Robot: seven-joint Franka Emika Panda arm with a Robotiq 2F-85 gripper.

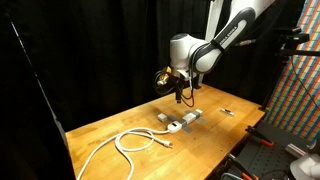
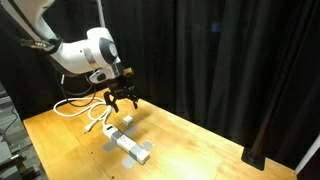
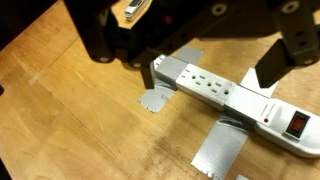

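Note:
A white power strip point(image 3: 215, 90) with a red switch lies taped to the wooden table with grey tape point(image 3: 220, 148). It also shows in exterior view 1 as a strip point(image 1: 184, 121) and in exterior view 2 as a strip point(image 2: 126, 144). Above the table hangs my gripper point(image 1: 186, 98), its dark fingers apart on either side of the strip in the wrist view, with nothing seen held between them. A white cord point(image 1: 122, 146) loops over the tabletop to the left in exterior view 1.
A small light object point(image 1: 227, 112) rests on the table's right side in exterior view 1. Black curtains point(image 2: 220, 80) stand behind the table. Bare wood point(image 2: 200, 150) stretches to the right of the strip in exterior view 2.

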